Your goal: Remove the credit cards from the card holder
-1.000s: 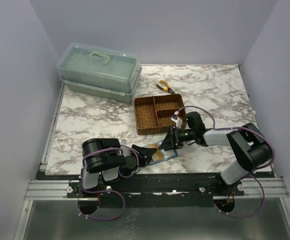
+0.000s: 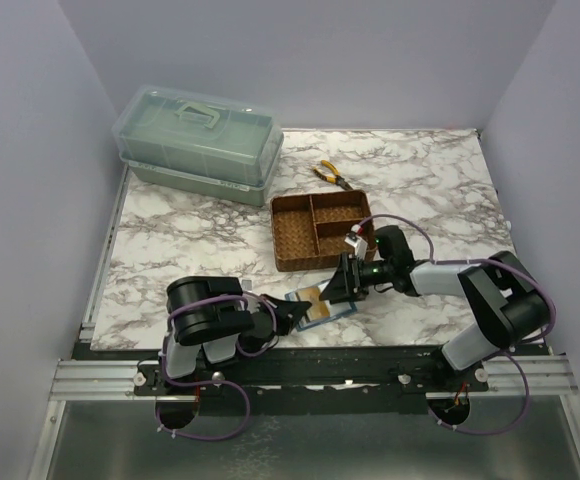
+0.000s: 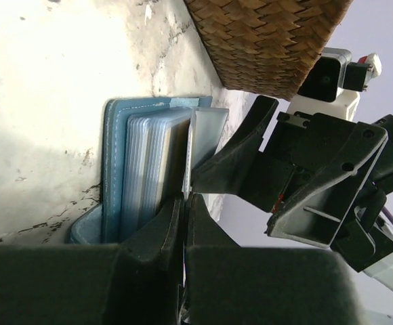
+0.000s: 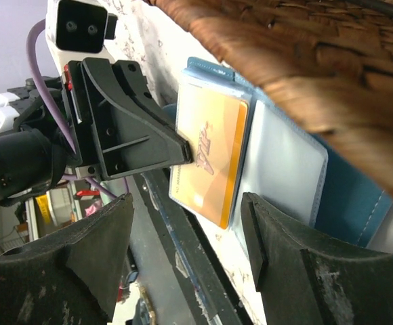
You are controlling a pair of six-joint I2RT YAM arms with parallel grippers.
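The blue card holder (image 3: 118, 135) lies open near the table's front, with a stack of cards in clear sleeves (image 3: 142, 162) and an orange card (image 4: 207, 166) facing up. My left gripper (image 2: 297, 305) is shut at the holder's left part; its fingertips touch the cards' edge, and whether anything thin is between them is unclear. In the right wrist view it rests against the orange card. My right gripper (image 2: 345, 280) is over the holder's right part, fingers part open around a clear sleeve flap (image 3: 208, 132), not visibly closed on it.
A woven basket with compartments (image 2: 295, 225) sits just behind the holder, very close to the right gripper. Pliers (image 2: 332, 175) lie behind the basket, and a lidded plastic box (image 2: 195, 140) stands at the back left. The table's left and back right areas are clear.
My right gripper and arm have shifted very slightly toward the right. The left gripper has barely moved at the holder.
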